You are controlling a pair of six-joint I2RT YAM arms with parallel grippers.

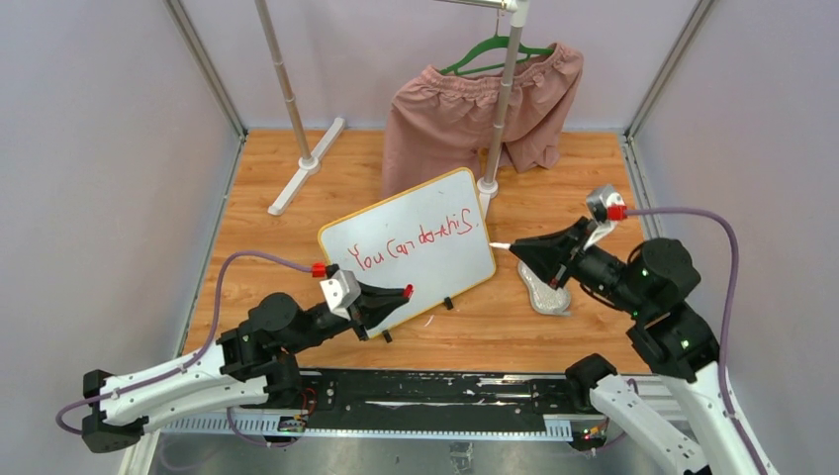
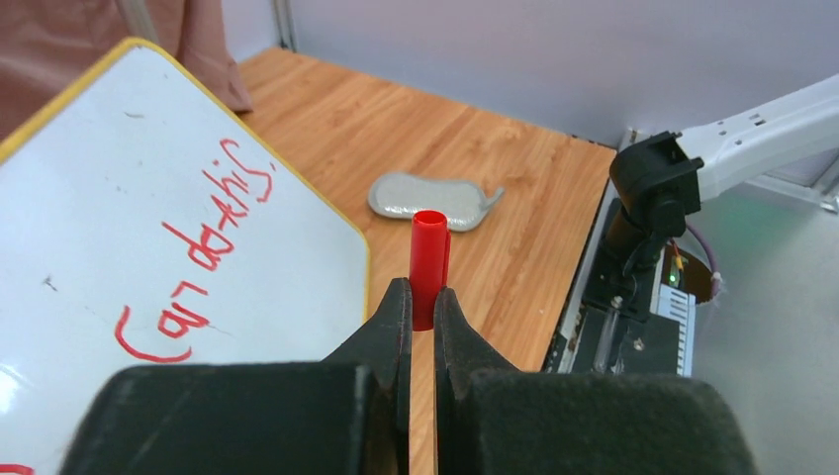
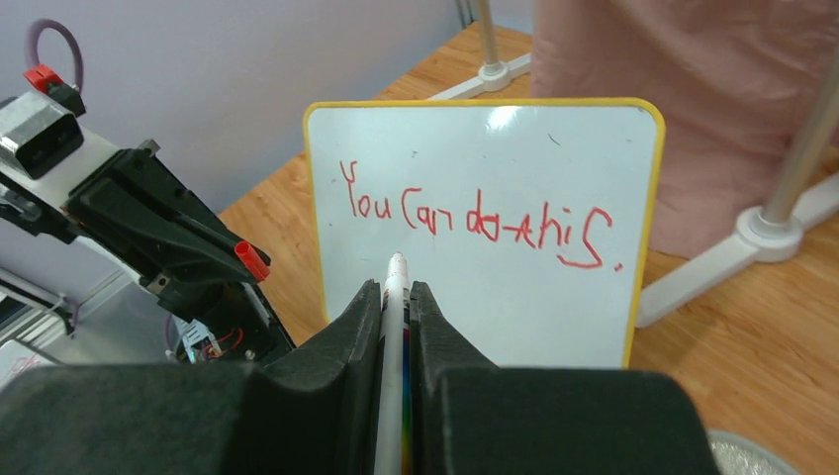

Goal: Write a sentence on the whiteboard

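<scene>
The yellow-edged whiteboard bears red handwriting, "You Can do this", with a dot after it visible in the right wrist view. My left gripper is shut on a red marker cap, held just in front of the board's lower middle. My right gripper is shut on a white pen, pointing toward the board's right edge from beside it.
A grey padded object lies right of the board. Behind stand a rail with pink shorts on a hanger and its white feet. Wooden floor is clear at the left.
</scene>
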